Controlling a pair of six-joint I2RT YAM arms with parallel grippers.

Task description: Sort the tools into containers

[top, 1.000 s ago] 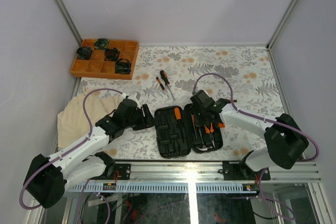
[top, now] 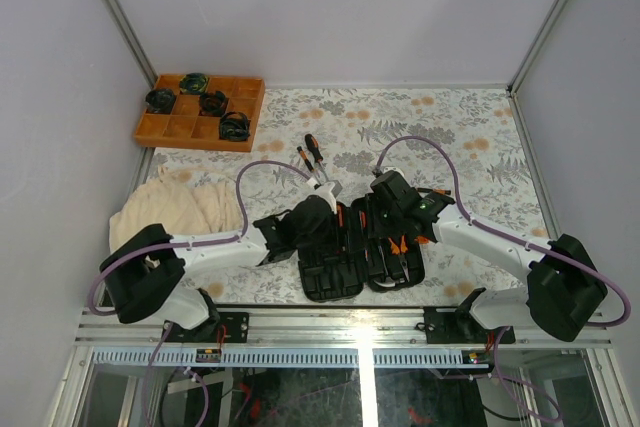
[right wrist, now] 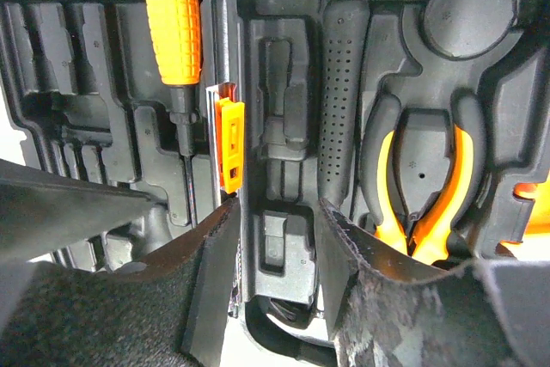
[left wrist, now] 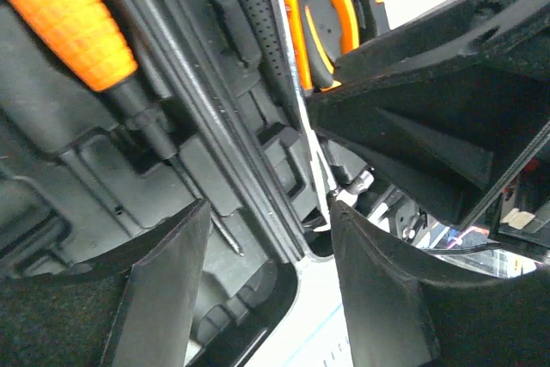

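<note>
The orange utility knife (right wrist: pixel 232 145), with a silver edge, stands along the case's hinge line in the right wrist view, outside a fitted slot. My right gripper is open over the case's right half, its left fingertip close to the knife's lower end; whether they touch I cannot tell. The left wrist view shows the knife's thin silver side (left wrist: pixel 296 96) beside the right gripper's dark fingers. My left gripper is open above the hinge, nothing between its fingers. The black tool case (top: pixel 331 280) lies unfolded beneath both grippers.
An orange-handled screwdriver (right wrist: pixel 173 27) sits in the left half, orange pliers (right wrist: pixel 447 199) in the right. Two more tools, including a dark-handled screwdriver (top: pixel 313 146), lie behind the case. A divided orange box (top: pixel 184 127) and a beige cloth (top: pixel 180 212) occupy the left side.
My left gripper has swung right from beside the case to over its hinge.
</note>
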